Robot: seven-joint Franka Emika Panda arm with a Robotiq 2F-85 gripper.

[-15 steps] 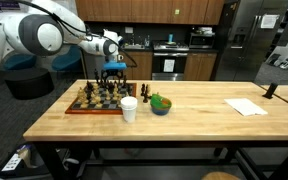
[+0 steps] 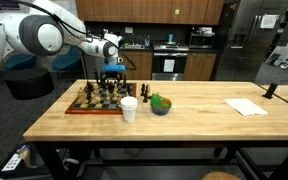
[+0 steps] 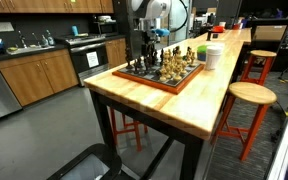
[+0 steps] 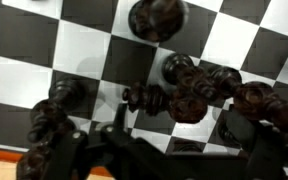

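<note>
A chessboard with a reddish-brown frame (image 2: 70, 111) lies at the left of the wooden table, with light and dark pieces standing on it. My gripper is over the dark side of the board, pointing down, its fingers apart. In the wrist view a dark chess piece (image 4: 189, 106) shows near the gap between the fingers; whether either finger touches it cannot be told. Another dark piece (image 4: 157, 18) stands farther up that view, and more dark pieces crowd the left and right. From the second exterior view, light pieces (image 3: 172, 70) fill the right side of the board.
Right of the board stand a white cup (image 2: 129, 108) and a bowl (image 2: 160, 106) with green things in it. A few dark pieces (image 2: 145, 92) stand off the board behind the cup. Farther right, the table is clear up to a white paper (image 2: 245, 106).
The gripper appears to have come down very slightly over the far side of the board. The board, cup and bowl look unmoved.
</note>
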